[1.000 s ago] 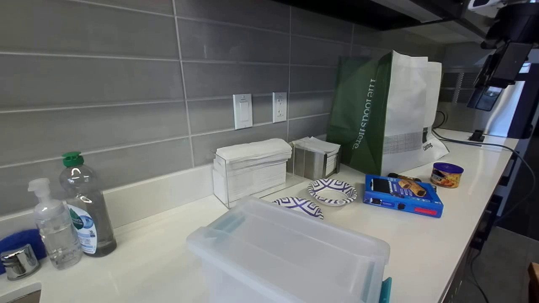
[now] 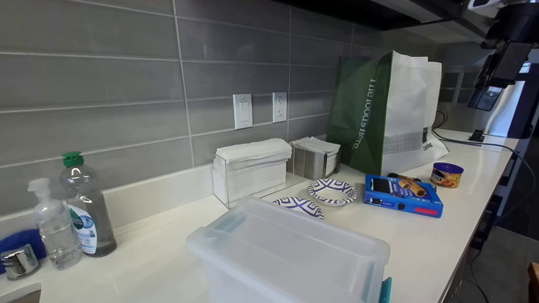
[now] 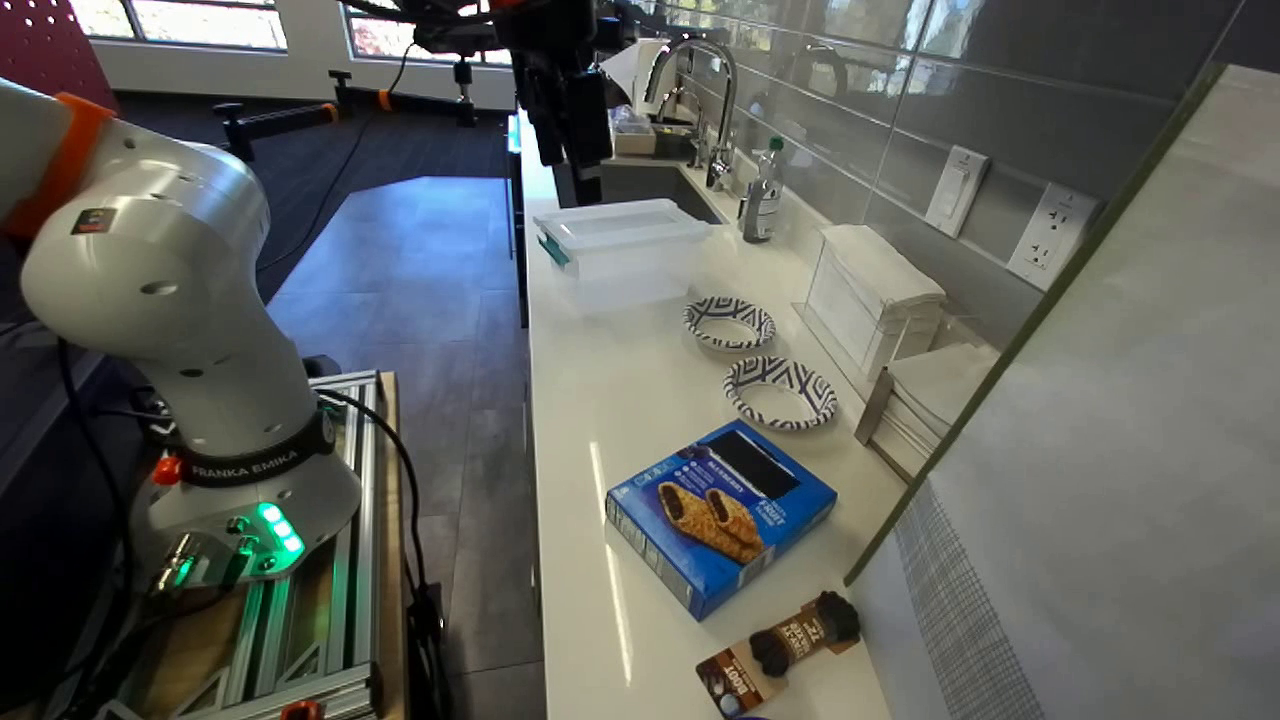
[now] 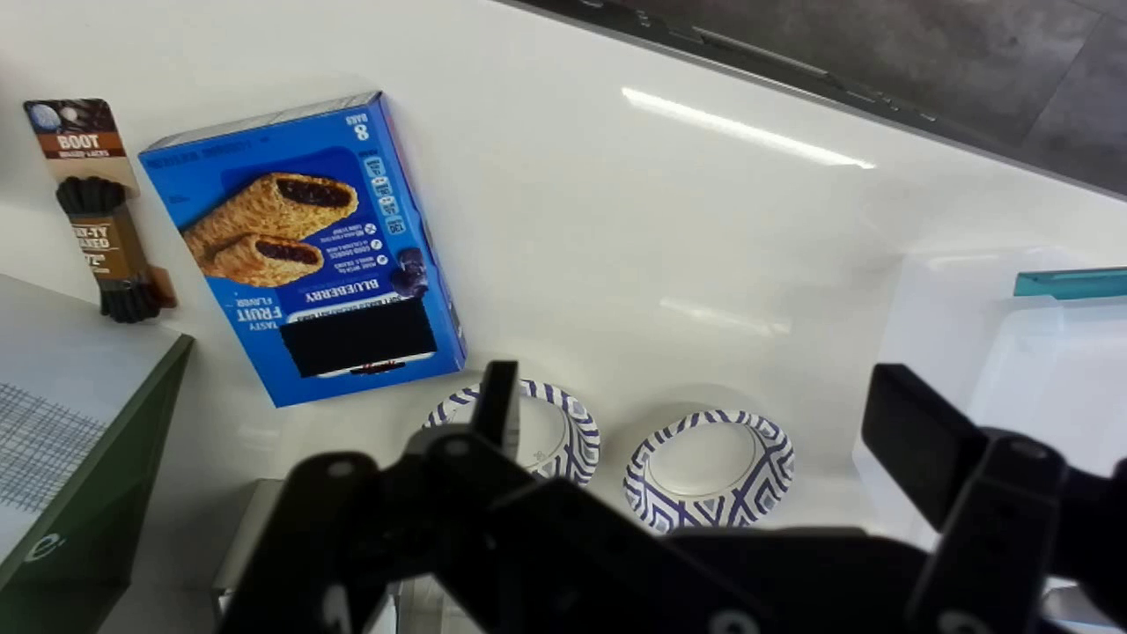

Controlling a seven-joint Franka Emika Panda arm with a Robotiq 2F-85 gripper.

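My gripper hangs high above the counter, its two fingers spread wide apart with nothing between them. Beneath it in the wrist view lie two patterned paper bowls, one bowl (image 4: 710,468) fully between the fingers and the other bowl (image 4: 565,428) partly hidden behind the left finger. A blue box of blueberry bars (image 3: 720,516) lies flat on the counter. Near it is a pack of boot laces (image 3: 786,648). A short can with a purple lid (image 2: 446,175) shows in exterior view 1. The lidded clear plastic bin (image 2: 293,247) stands near the sink end.
A tall green and white paper bag (image 2: 404,111) stands against the wall. Napkin holders (image 2: 252,169) and soap bottles (image 2: 88,207) line the back. The counter's front strip (image 3: 588,396) is clear along its edge.
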